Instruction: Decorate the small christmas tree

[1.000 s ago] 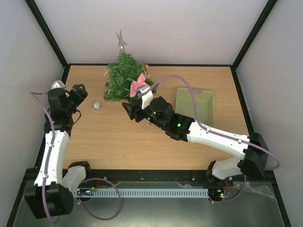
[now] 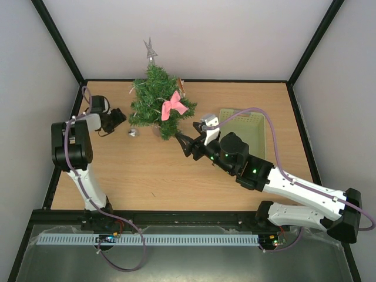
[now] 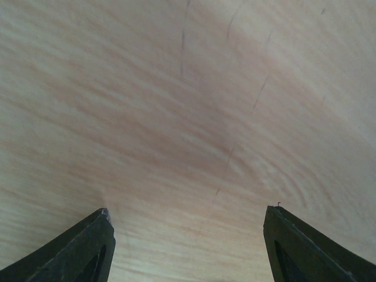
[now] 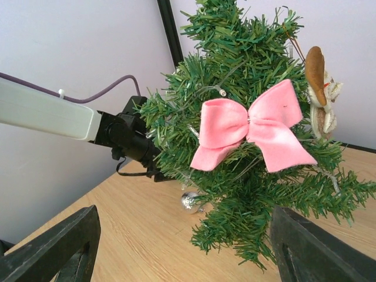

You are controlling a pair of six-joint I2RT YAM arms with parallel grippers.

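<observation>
The small christmas tree (image 2: 151,100) stands at the back middle, with a pink bow (image 4: 252,126), a silver star (image 2: 150,50) on top and a brown ornament (image 4: 318,88). A silver bauble (image 2: 133,132) lies on the table left of the tree. My left gripper (image 2: 120,120) is low beside the bauble; its view shows only bare wood between parted fingertips. My right gripper (image 2: 187,138) hangs open at the tree's right front, facing the bow, with nothing between its fingers.
A green basket (image 2: 258,132) sits at the right behind the right arm. The wooden table's (image 2: 141,182) front middle is clear. Walls and dark frame edges bound the table.
My left arm has moved to the back and right, lowering toward the table near the bauble, which has shifted right and slightly to the front. My right arm has drawn back to the right from the tree.
</observation>
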